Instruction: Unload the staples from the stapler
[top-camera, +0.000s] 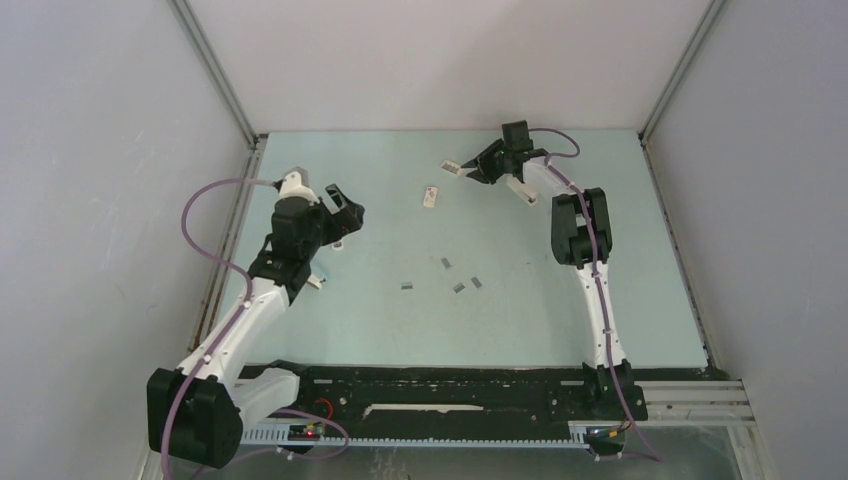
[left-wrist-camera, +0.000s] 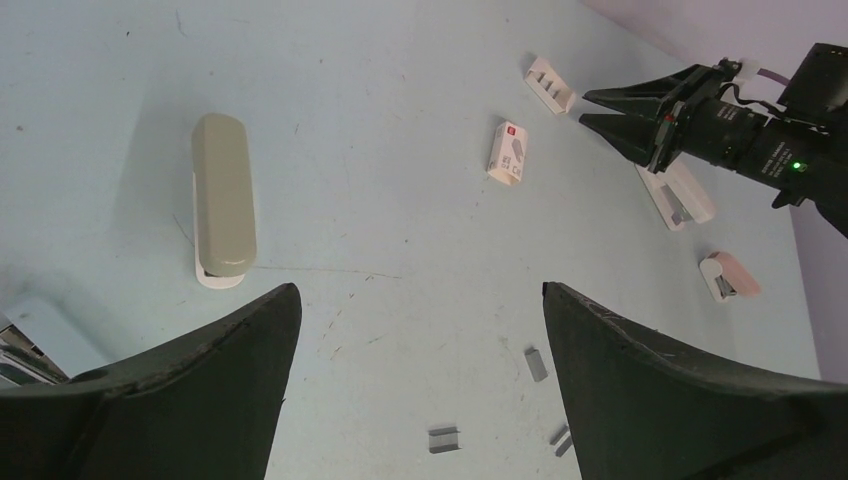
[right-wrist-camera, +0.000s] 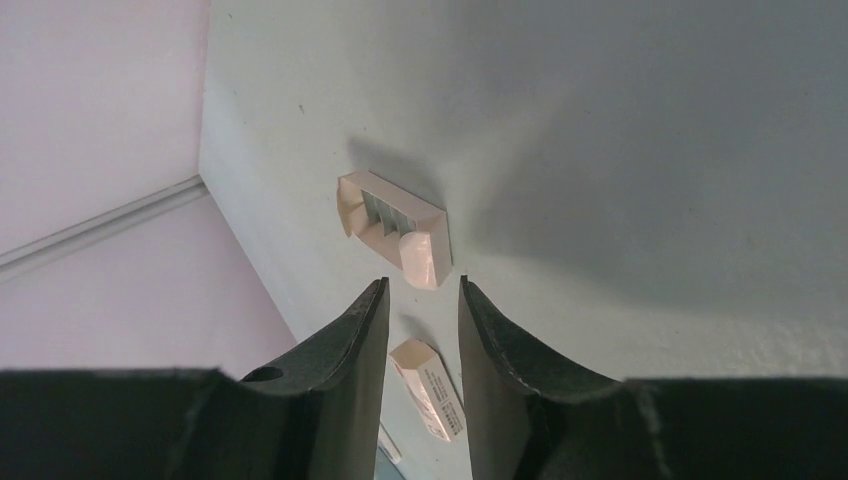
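My right gripper (top-camera: 478, 168) hangs by a small cream holder (top-camera: 451, 167) at the back; in the right wrist view the holder (right-wrist-camera: 420, 255) sits just beyond the fingertips, which stand apart with nothing seen between them. Under the right arm lies a cream stapler (left-wrist-camera: 675, 195). My left gripper is open and empty at the left, with a beige stapler (left-wrist-camera: 225, 190) beyond it. Small grey staple strips (top-camera: 460, 288) lie on the middle of the table.
A small cream box (top-camera: 430, 197) lies near the holder. A pink-topped stapler (left-wrist-camera: 738, 275) is at the right and a light blue object (left-wrist-camera: 55, 335) at the far left. The table's front middle (top-camera: 450, 335) is clear.
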